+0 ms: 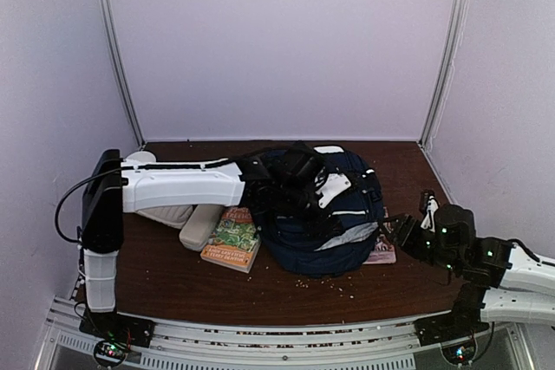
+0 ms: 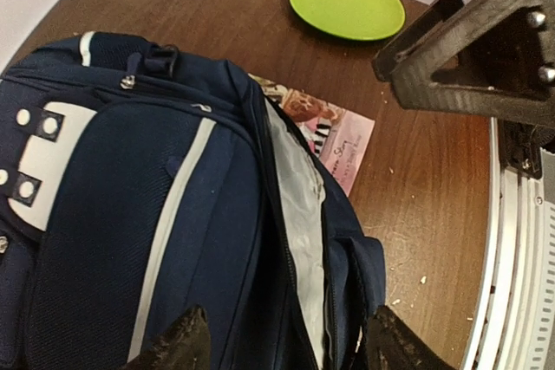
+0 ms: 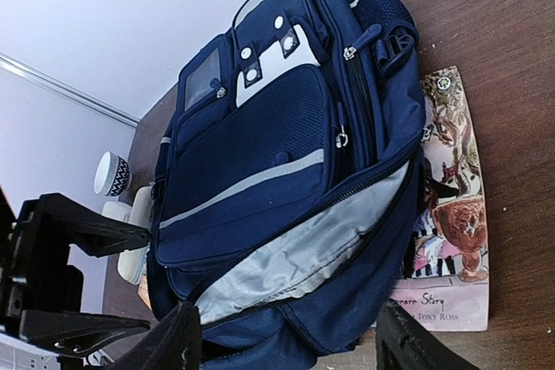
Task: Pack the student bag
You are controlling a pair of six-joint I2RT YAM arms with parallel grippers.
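Observation:
A navy backpack [image 1: 312, 249] lies on its back, a zipped compartment gaping to show a grey lining [image 3: 295, 249]. My left gripper [image 1: 325, 227] is open over the bag's front, nothing between its fingers. My right gripper [image 1: 395, 227] stands just right of the bag, part open and empty. A pink book [image 3: 451, 240] lies partly under the bag's right side. An orange-and-green book [image 1: 230, 244] and a pale oblong case [image 1: 198, 227] lie left of the bag, beside a second pale item [image 1: 160, 214], partly hidden by my left arm.
A green plate [image 2: 347, 2] sits on the table. A patterned cup [image 3: 113, 175] stands beyond the bag. Bare tabletop [image 1: 156, 283] runs along the front, with small crumbs near the bag.

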